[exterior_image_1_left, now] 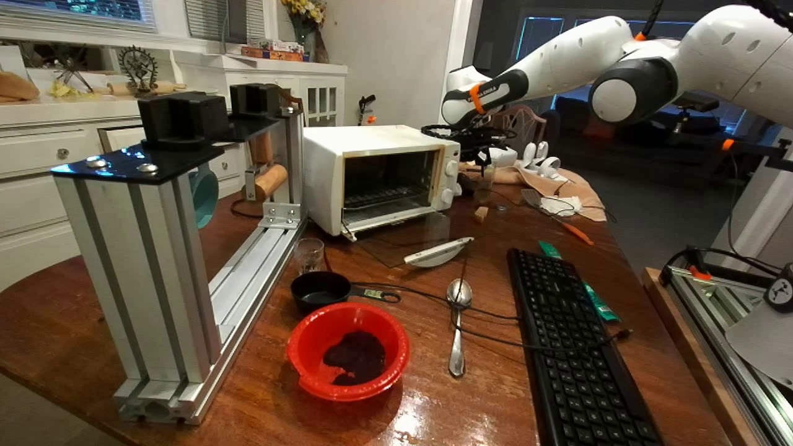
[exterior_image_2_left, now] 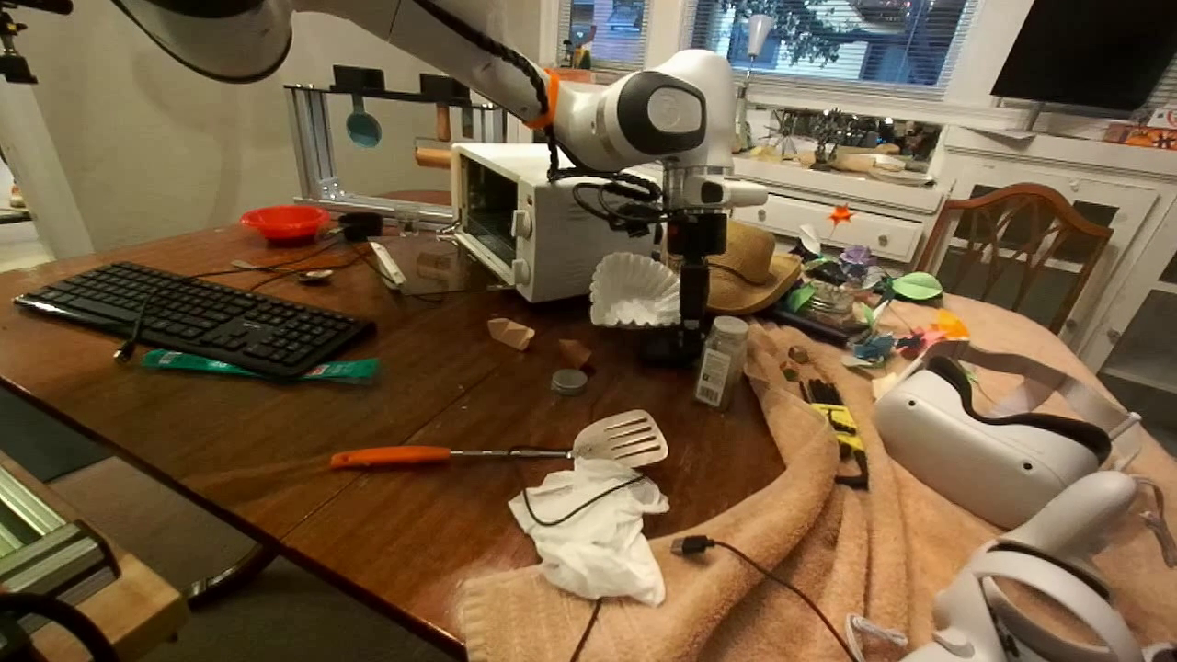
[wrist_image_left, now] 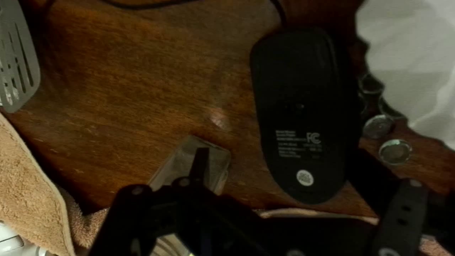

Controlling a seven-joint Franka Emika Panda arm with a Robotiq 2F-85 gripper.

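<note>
In the wrist view my gripper is open, its dark fingers wide apart. A black computer mouse (wrist_image_left: 298,98) lies underside up on the wooden table between them, its printed label and round white sticker showing. The right finger (wrist_image_left: 367,177) comes close to the mouse's edge; whether it touches cannot be told. A clear glass jar (wrist_image_left: 177,164) is partly hidden behind the left finger. In exterior view 2 the gripper (exterior_image_2_left: 681,342) points down at the table, between a white fluted paper filter (exterior_image_2_left: 634,292) and the jar (exterior_image_2_left: 723,362).
A white toaster oven (exterior_image_1_left: 386,137) stands close to the gripper. An orange-handled spatula (exterior_image_2_left: 414,454), a white cloth (exterior_image_2_left: 590,530) and a peach towel (exterior_image_2_left: 717,574) lie nearby. Towards the front are a keyboard (exterior_image_1_left: 572,334), a red bowl (exterior_image_1_left: 308,342) and a spoon (exterior_image_1_left: 458,327).
</note>
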